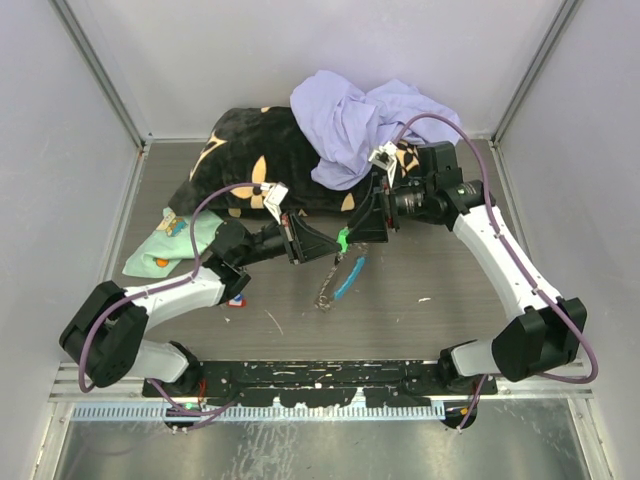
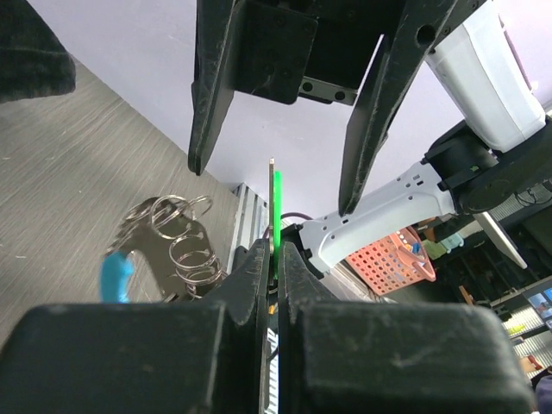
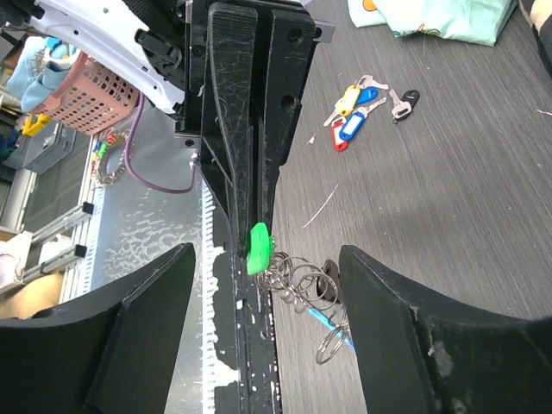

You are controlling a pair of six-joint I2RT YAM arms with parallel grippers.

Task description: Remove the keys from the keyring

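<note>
My left gripper (image 1: 337,244) is shut on a thin green key tag, which sticks up from between its fingertips in the left wrist view. A coiled metal keyring (image 3: 302,280) with a blue strip (image 1: 350,278) hangs beside and below the tag. Coming from the right, my right gripper has its fingers apart, one finger (image 3: 159,297) on each side of the tag and the left fingertips. In the right wrist view there is a gap between its fingers and the tag. Whether a key hangs behind the tag is hidden.
Loose keys with yellow (image 3: 348,100), blue (image 3: 352,126) and red tags, plus a black-headed key (image 3: 405,105), lie on the table near a mint cloth (image 1: 165,250). A dark cushion (image 1: 260,150) and lilac cloth (image 1: 350,120) fill the back. The front right table is clear.
</note>
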